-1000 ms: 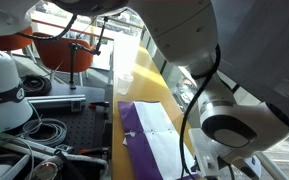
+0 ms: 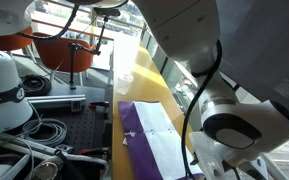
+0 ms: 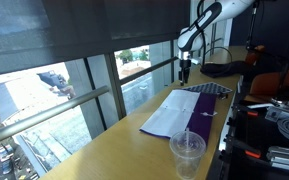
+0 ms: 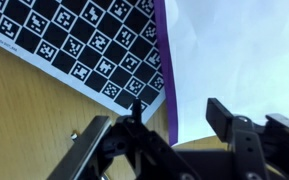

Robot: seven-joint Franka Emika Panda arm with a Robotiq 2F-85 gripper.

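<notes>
A white cloth or sheet with purple borders point(image 3: 174, 115) lies spread on the wooden table. Its white area point(image 4: 244, 60) and one purple edge fill the right of the wrist view. My gripper is open, its two fingers apart with nothing between them. It appears over the table near the cloth's purple edge and the black-and-white marker board point(image 4: 94, 45). In exterior view 1 the cloth point(image 2: 152, 135) is partly covered by the arm, and the fingertips cannot be made out there.
A clear plastic cup point(image 3: 187, 155) stands near the table's front edge, beyond the cloth from the arm. A small shiny item point(image 4: 75, 135) lies on the wood below the board. Bare table point(image 3: 94, 150) extends left of the cloth, along the windows.
The arm's lower end has shifted slightly to the right in exterior view 1. The cloth lies as before.
</notes>
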